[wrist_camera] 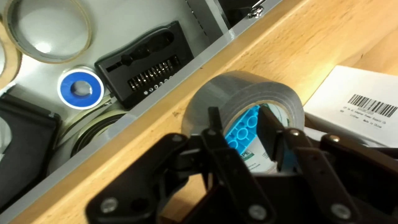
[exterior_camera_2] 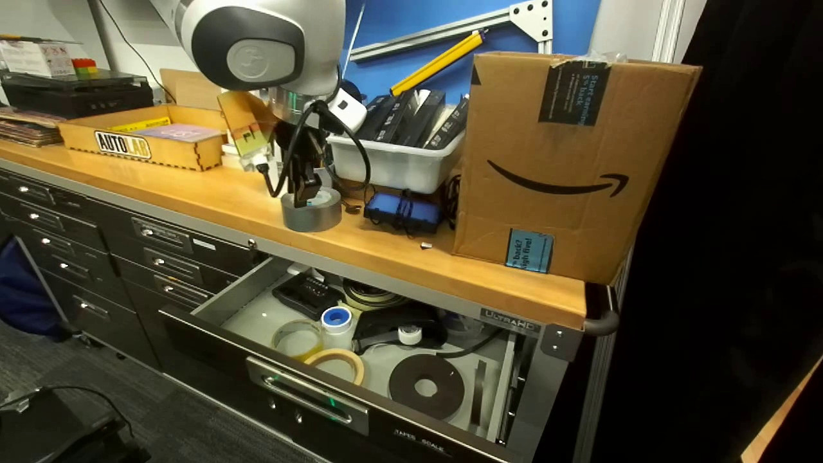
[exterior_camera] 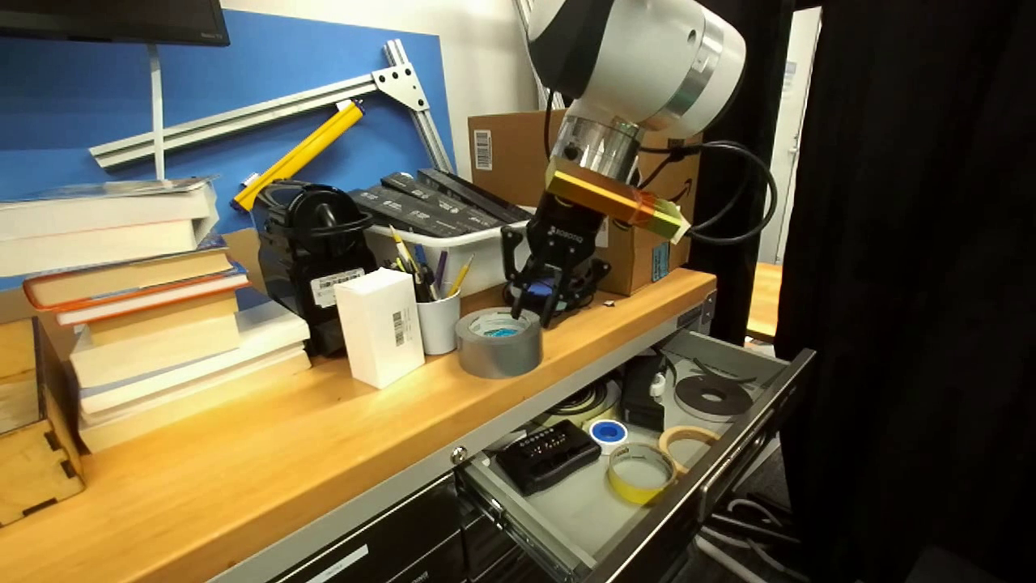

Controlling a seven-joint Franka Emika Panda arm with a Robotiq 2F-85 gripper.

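A grey roll of duct tape (exterior_camera: 498, 355) sits on the wooden worktop close to its front edge. Inside its hole lies a light blue toy brick (wrist_camera: 242, 130), studs or tubes facing the camera; in exterior view 1 only a bit of the brick (exterior_camera: 501, 332) shows above the inner rim. My gripper (exterior_camera: 532, 317) hangs tilted right over the roll. In the wrist view the gripper has its fingers apart, with the brick visible below the gap and not clasped. In exterior view 2 the roll (exterior_camera_2: 312, 219) is partly behind the gripper (exterior_camera_2: 304, 202).
An open drawer (exterior_camera: 573, 515) below holds tape rolls and a black bit set (exterior_camera: 546, 455). Beside the roll stand a white box (exterior_camera: 380, 329) and a pen cup (exterior_camera: 439, 324). A cardboard box (exterior_camera_2: 571, 170) and a blue device (exterior_camera_2: 402, 211) stand to the right.
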